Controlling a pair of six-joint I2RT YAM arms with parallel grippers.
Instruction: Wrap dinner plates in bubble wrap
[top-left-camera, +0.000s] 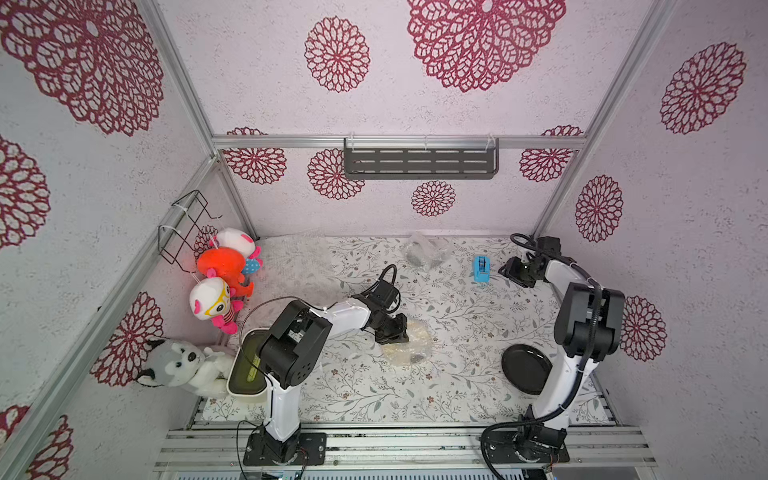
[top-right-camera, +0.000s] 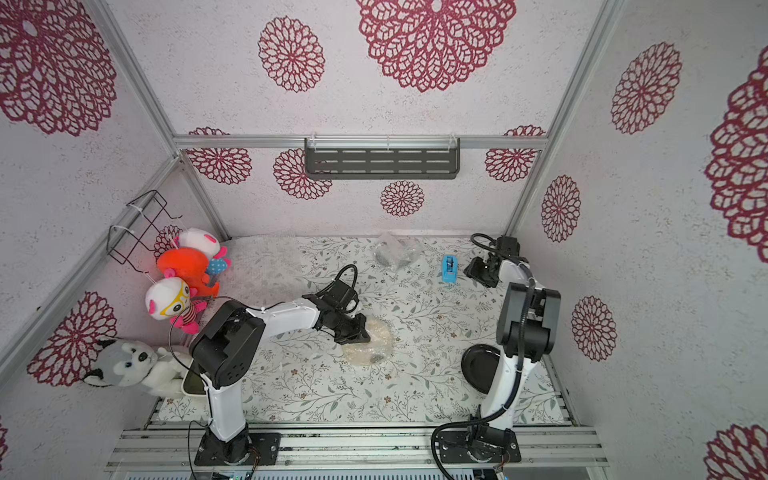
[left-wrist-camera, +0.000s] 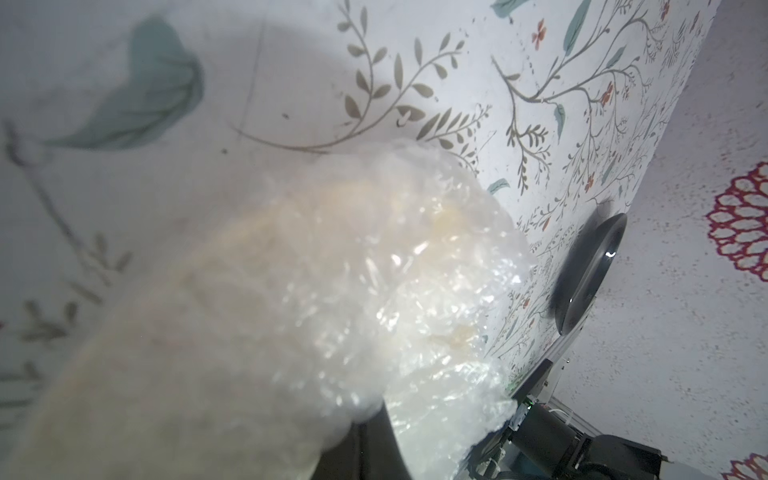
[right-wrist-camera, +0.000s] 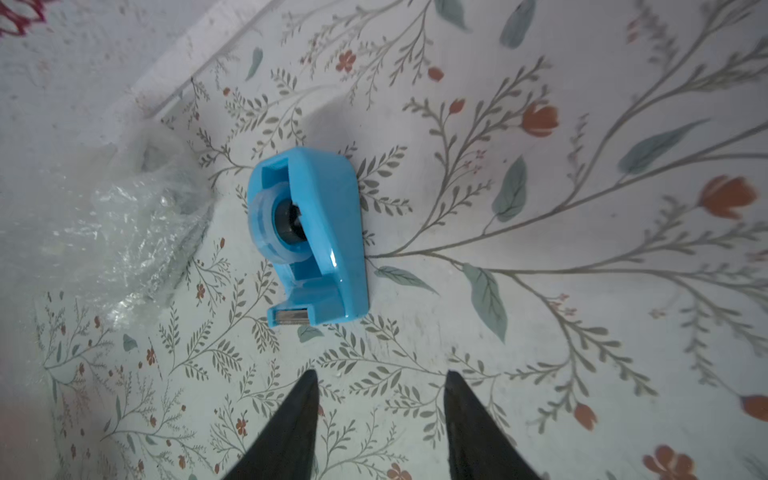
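A round plate bundled in bubble wrap (top-left-camera: 417, 345) lies flat near the middle of the table. My left gripper is shut at its near side; in the left wrist view the dark fingertips press against the crinkled film, and I cannot tell whether a fold is between them. Over at the back right, my right gripper is open and empty, its fingers apart above the tablecloth. Just ahead of it stands a blue tape dispenser (right-wrist-camera: 320, 232) with a clear roll. A bare black plate (top-left-camera: 525, 369) rests at the front right.
Crumpled bubble wrap (top-left-camera: 426, 250) sits by the back wall, and a flat clear sheet (top-left-camera: 300, 268) spreads at the back left. Plush toys (top-left-camera: 226, 272) and a pale bin (top-left-camera: 247, 384) crowd the left side. Open tablecloth lies between the wrapped plate and the dispenser.
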